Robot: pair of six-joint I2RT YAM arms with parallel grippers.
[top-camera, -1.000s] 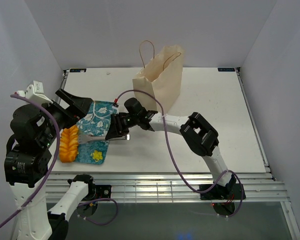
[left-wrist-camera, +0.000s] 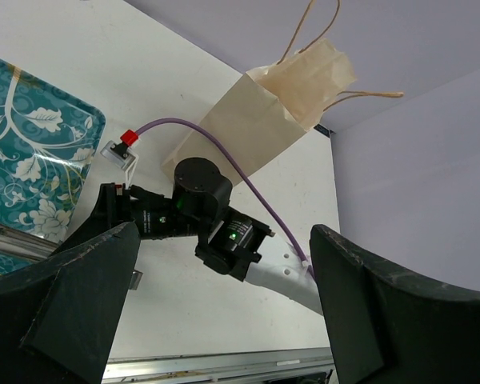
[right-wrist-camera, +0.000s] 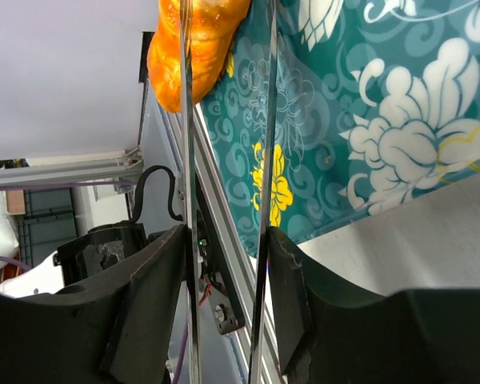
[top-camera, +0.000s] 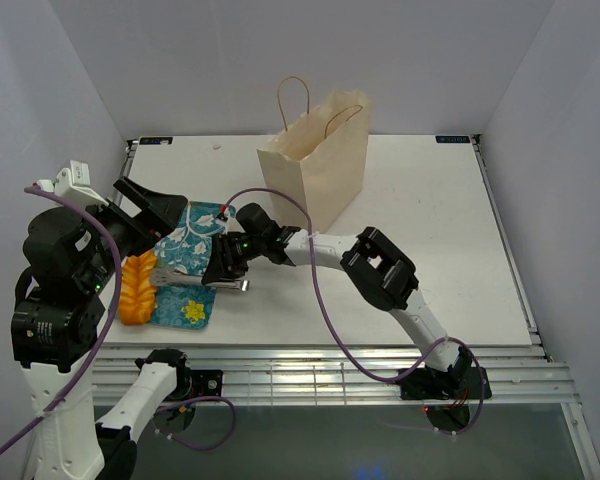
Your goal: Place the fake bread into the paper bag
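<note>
The orange braided bread [top-camera: 137, 288] [right-wrist-camera: 166, 64] lies on the left part of the teal floral mat [top-camera: 188, 232]. My right gripper [top-camera: 160, 277] reaches low across the mat with long metal tongs held between its black fingers, their tips at the bread; in the right wrist view their two arms run side by side with the bread around the left one. My left gripper [top-camera: 155, 205] is raised over the mat's left side, open and empty, its black fingers wide apart in the left wrist view. The cream paper bag [top-camera: 315, 170] [left-wrist-camera: 232, 128] stands upright at the back, its top open with handles up.
The white table [top-camera: 435, 240] is clear on the right. A metal rail [top-camera: 430, 360] runs along the front edge, and grey walls surround the back and sides. A purple cable arches over my right arm.
The right arm has shifted left, bringing the tips of its tongs to the bread. The paper bag has shifted slightly. My left arm is almost still.
</note>
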